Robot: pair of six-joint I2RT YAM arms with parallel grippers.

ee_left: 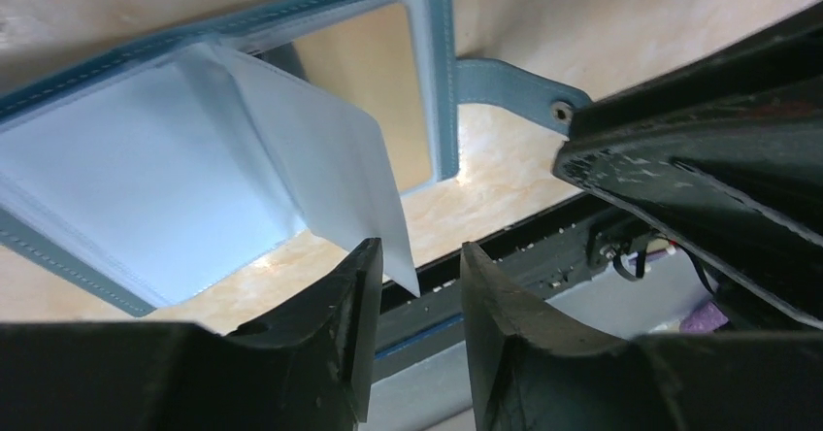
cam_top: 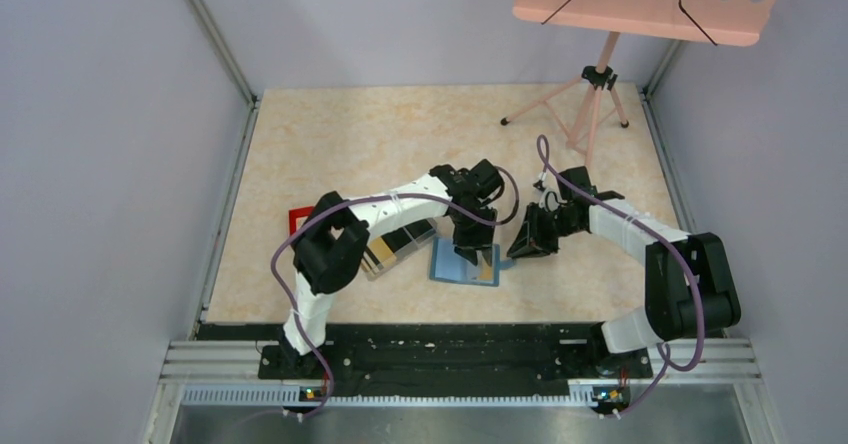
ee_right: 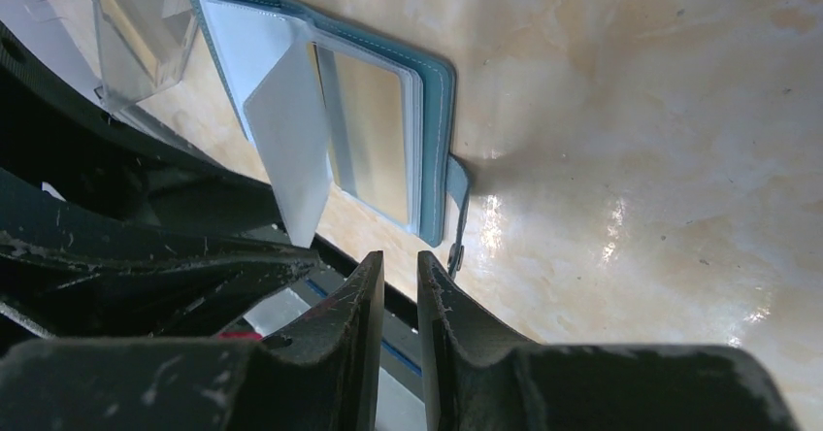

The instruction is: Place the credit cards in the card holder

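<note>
The blue card holder (cam_top: pixel 448 264) lies on the table, its clear sleeves spread. In the left wrist view, a translucent page (ee_left: pixel 320 169) stands lifted beside a beige panel (ee_left: pixel 364 91). My left gripper is over the holder, fingertips apart, the page's tip between them. My right gripper is at the holder's right, beside its strap (ee_right: pixel 456 198), with a narrow gap between the fingertips and nothing visibly held.
A clear tray with card-like pieces (cam_top: pixel 385 259) lies left of the holder, partly under my left arm. A red object (cam_top: pixel 297 219) is farther left. A pink stand (cam_top: pixel 590 114) occupies the back right. The back-left table is clear.
</note>
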